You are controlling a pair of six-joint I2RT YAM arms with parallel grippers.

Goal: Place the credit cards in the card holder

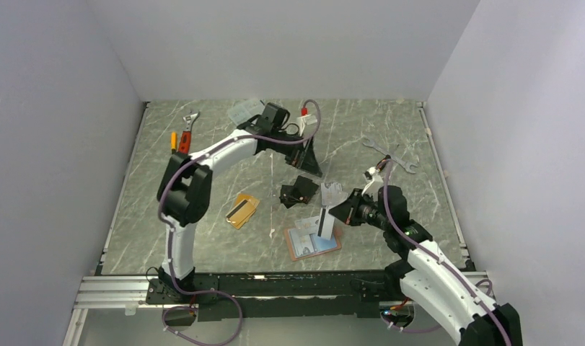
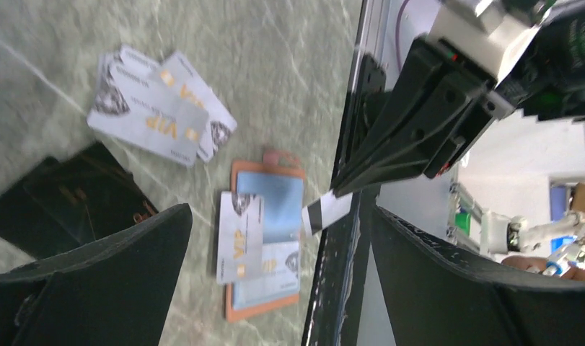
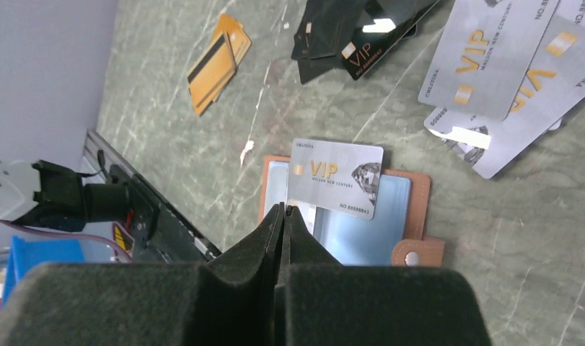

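The brown card holder [image 1: 297,251] lies open at the table's front middle; a silver VIP card [image 3: 336,176] rests across it. My right gripper [image 1: 335,214] is above the holder, shut on a pale card [image 1: 325,223] with a dark stripe. That card [image 2: 327,213] also shows at its tips in the left wrist view; in the right wrist view the fingers [image 3: 242,256] mostly hide it. Farther back, my left gripper [image 1: 302,164] stands open and empty. Loose silver cards [image 2: 141,108] lie beside black cards [image 1: 298,190], behind the holder.
Gold cards [image 1: 242,210] lie left of the holder. At the back are a clear compartment box [image 1: 244,109], partly covered by the left arm, and a red-handled wrench [image 1: 185,141]. A spanner [image 1: 406,165] lies at the right. The front left table area is otherwise clear.
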